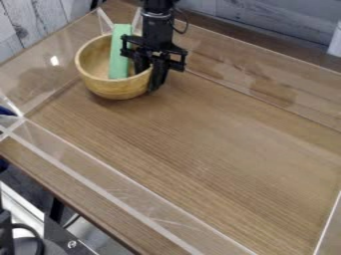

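Observation:
A tan bowl sits at the upper left of the wooden table. A mint-green upright object stands inside it. The black gripper is at the bowl's right side, at or just over its rim. Its fingertips are dark and overlap the bowl, so I cannot tell how the fingers stand or whether anything is between them.
The middle, right and front of the table are bare wood. Clear strips run diagonally along the lower left, with dark cables near the bottom-left corner. A light wall is at the back right.

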